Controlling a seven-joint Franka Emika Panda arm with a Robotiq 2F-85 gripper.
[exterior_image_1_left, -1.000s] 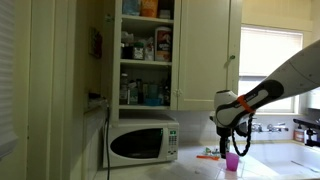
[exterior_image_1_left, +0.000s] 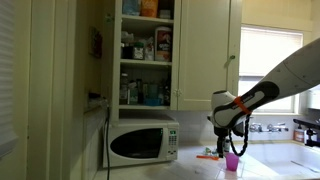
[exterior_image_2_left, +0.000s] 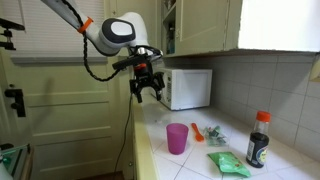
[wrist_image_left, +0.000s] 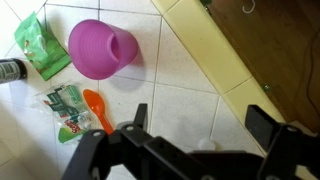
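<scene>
Above the tiled counter (wrist_image_left: 175, 110) hangs my gripper, open, with bare tile showing between its fingers. A pink cup (wrist_image_left: 92, 50) stands on the counter, at the upper left in the wrist view. In exterior view 2 the cup (exterior_image_2_left: 177, 138) is below the gripper (exterior_image_2_left: 147, 92) and apart from it. An orange spoon (wrist_image_left: 97, 108) lies beside a clear packet with green and red print (wrist_image_left: 66, 108). A green packet (wrist_image_left: 42, 47) and a dark bottle with a red cap (exterior_image_2_left: 258, 140) are farther along the counter.
A white microwave (exterior_image_1_left: 143, 141) stands on the counter under open shelves (exterior_image_1_left: 147, 60). The counter's front edge (wrist_image_left: 215, 50) drops to a dark wooden floor (wrist_image_left: 275, 45). Tile in the middle of the wrist view is mostly clear.
The arm and gripper have shifted slightly in exterior view 1, with the gripper still at about the same height. The cup and the other counter items look unmoved.
</scene>
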